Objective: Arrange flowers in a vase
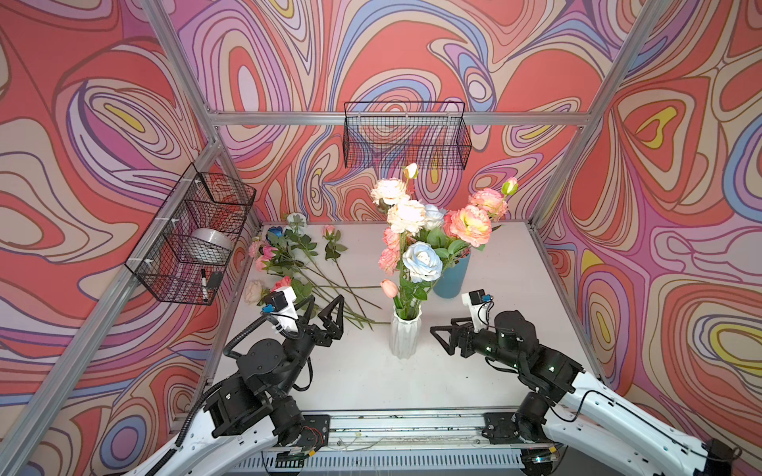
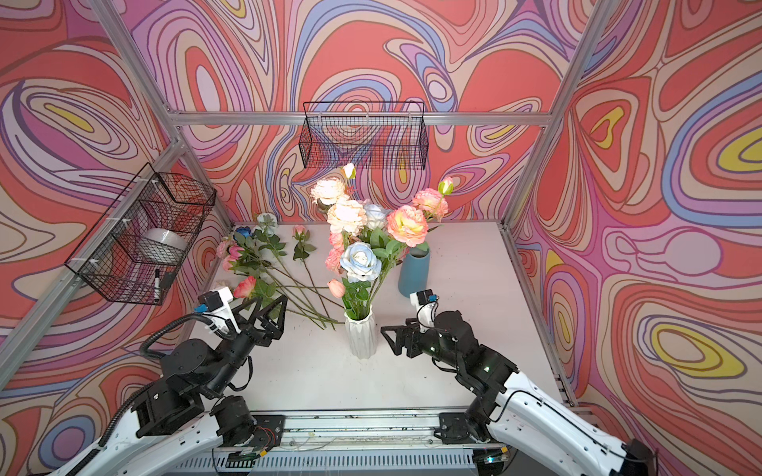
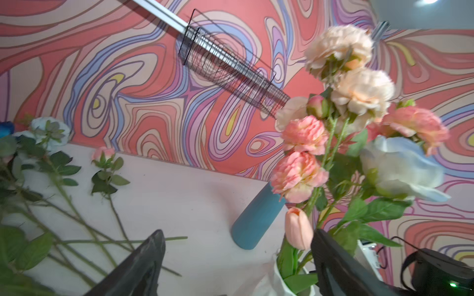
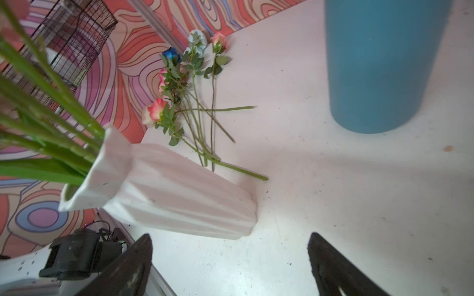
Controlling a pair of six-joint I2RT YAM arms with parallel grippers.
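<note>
A fluted white vase (image 1: 404, 337) stands mid-table with a mixed bunch in it: cream blooms (image 1: 405, 215), a light blue rose (image 1: 422, 261), coral peonies (image 1: 471, 225) and a peach tulip (image 1: 389, 288). To the vase's left, my left gripper (image 1: 332, 321) stands open and empty. My right gripper (image 1: 445, 337), open with nothing between its fingers, is just right of the vase, not touching it. More flowers lie loose at the table's left, among them a white rose (image 1: 297, 222), a small pink rose (image 1: 329, 231) and a red-pink rose (image 2: 244, 286), stems pointing toward the vase.
Behind the bunch stands a blue cylindrical container (image 2: 413, 272), partly covered by blooms. Wire baskets hang on the left (image 1: 193, 238) and back (image 1: 407, 142) frame. Bare table (image 1: 508, 261) lies to the right and along the front.
</note>
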